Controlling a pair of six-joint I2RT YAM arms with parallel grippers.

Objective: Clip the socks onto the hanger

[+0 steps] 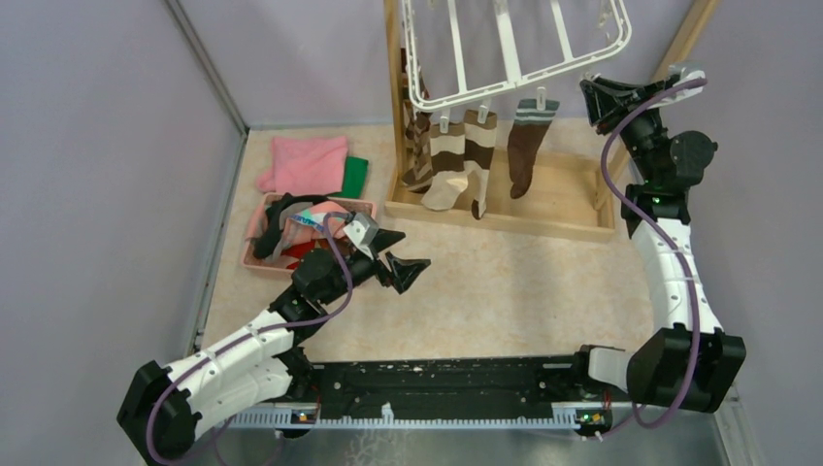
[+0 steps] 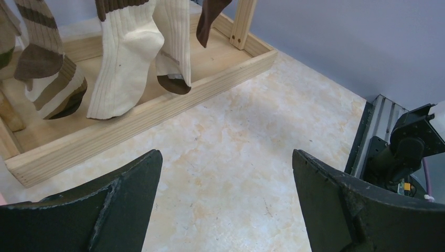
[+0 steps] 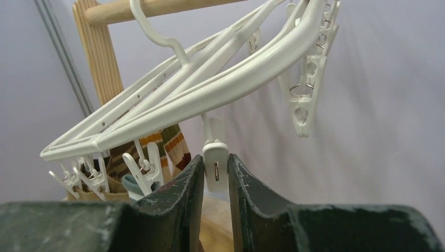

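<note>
The white hanger (image 1: 514, 76) fills the top of the top view. From its front rim hang a cream-and-brown sock (image 1: 446, 160), a striped sock (image 1: 479, 150) and a dark brown sock (image 1: 524, 150); more patterned socks (image 1: 417, 150) hang at its left side. At the front right corner, my right gripper has closed in on an empty white clip (image 3: 215, 160), its fingers against both sides of it. No sock is in that clip. My left gripper is open and empty over the table, in front of the wooden base.
A pink bin (image 1: 374, 207) of cloth items stands at the left, behind the left gripper. Pink cloth (image 1: 306, 165) and green cloth (image 1: 354, 177) lie beyond it. The wooden base (image 1: 558, 229) is under the socks. The table's middle front is clear. Another empty clip (image 3: 303, 113) hangs farther back.
</note>
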